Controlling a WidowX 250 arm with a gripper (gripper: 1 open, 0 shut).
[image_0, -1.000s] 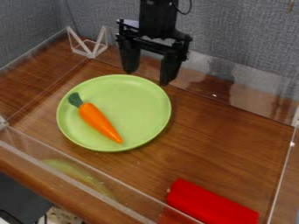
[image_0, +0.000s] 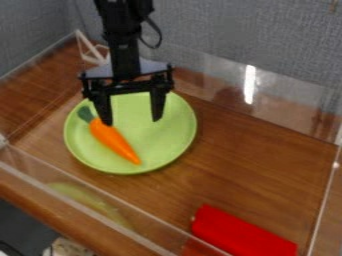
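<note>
My gripper (image_0: 124, 100) is open, its two black fingers spread above the back part of a light green plate (image_0: 171, 145). Below them on the plate lies an orange carrot (image_0: 112, 139) with a dark green top, slanting toward the front. Nothing shows between the fingers.
A red block (image_0: 243, 232) lies at the front right. A clear edge strip with a yellowish object (image_0: 83, 200) behind it runs along the lower left. The wooden surface (image_0: 254, 160) right of the plate is bare. A grey wall stands behind.
My gripper has moved left and toward the front, from the back right of the plate to over the carrot's end. The plate, carrot and red block have stayed put.
</note>
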